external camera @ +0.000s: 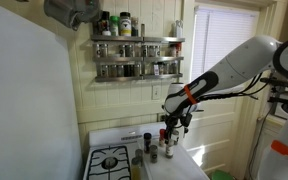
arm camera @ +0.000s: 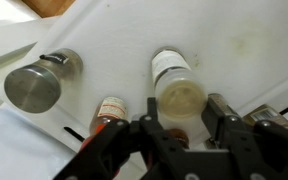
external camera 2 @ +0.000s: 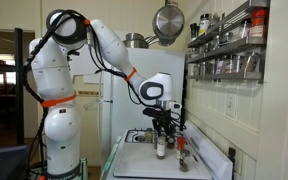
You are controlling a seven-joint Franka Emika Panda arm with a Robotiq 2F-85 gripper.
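My gripper is shut on the tan lid of a white-labelled jar [arm camera: 169,63], one finger on each side of the lid. In exterior view 2 this pale jar [external camera 2: 161,146] is upright below the gripper [external camera 2: 164,130], over the white counter. Exterior view 1 also has the jar [external camera: 169,151] under the hand, small and partly crowded by other containers. Whether its base touches the counter cannot be told.
A steel-topped shaker [arm camera: 32,88] and a bottle with a printed label [arm camera: 111,110] are close by in the wrist view. Spice racks [external camera: 134,61] line the wall above. The stove [external camera: 109,161] stands to the left. Bare white counter [external camera 2: 134,160] lies in front.
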